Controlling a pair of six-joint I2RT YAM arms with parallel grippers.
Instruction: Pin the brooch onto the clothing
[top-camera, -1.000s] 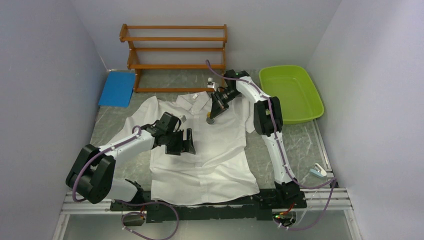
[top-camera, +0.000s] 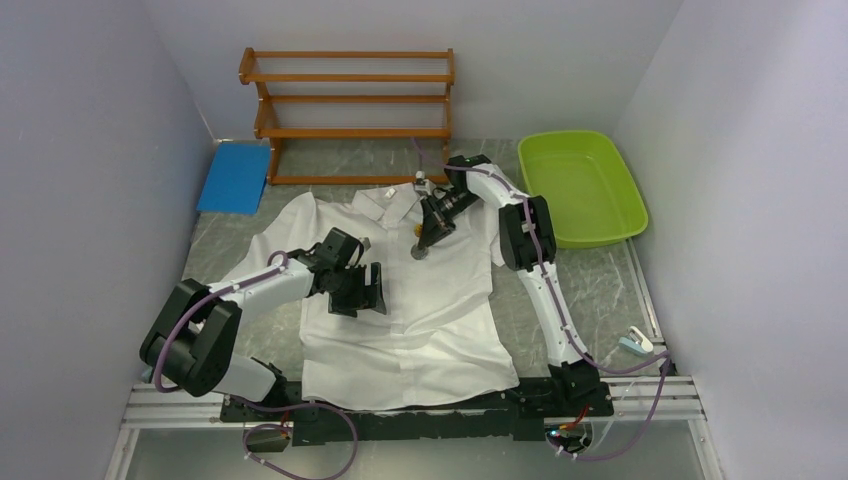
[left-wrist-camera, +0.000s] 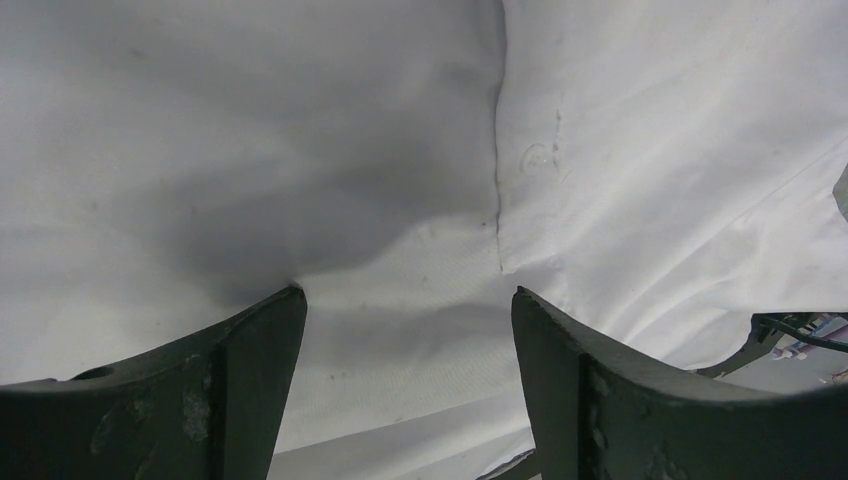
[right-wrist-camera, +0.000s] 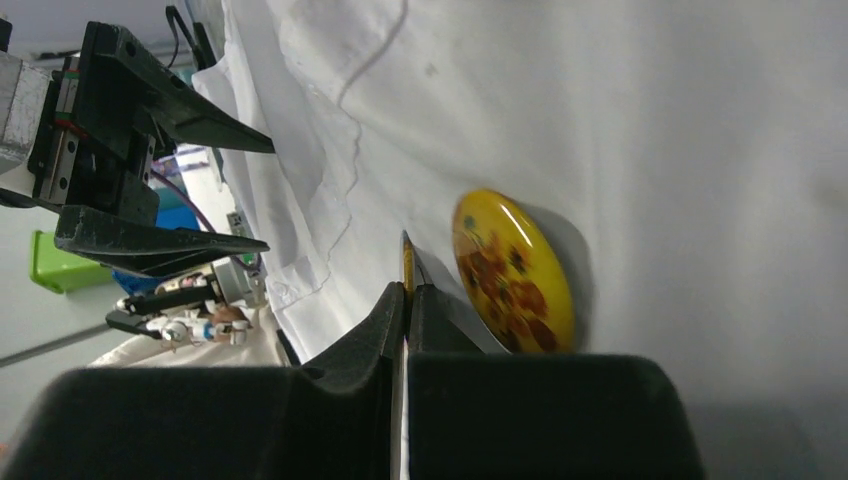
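A white garment (top-camera: 440, 310) lies spread flat on the table. A yellow brooch with an orange flower pattern (right-wrist-camera: 512, 270) lies on the cloth just left of my right gripper, partly under it; the gripper is shut on a thin thing, with only a thin sliver showing at its tips. From above, that gripper (top-camera: 424, 240) largely covers the brooch, near the collar. My left gripper (top-camera: 370, 288) stands open over the garment's middle-left. In the left wrist view only white cloth shows between its fingers.
A wooden rack (top-camera: 350, 78) stands at the back. A blue mat (top-camera: 232, 178) lies at back left, a green tray (top-camera: 582, 185) at the right. A small white and blue item (top-camera: 636, 340) lies at front right.
My right gripper moved slightly toward the front. My left gripper has shifted slightly toward the front since about a second ago.
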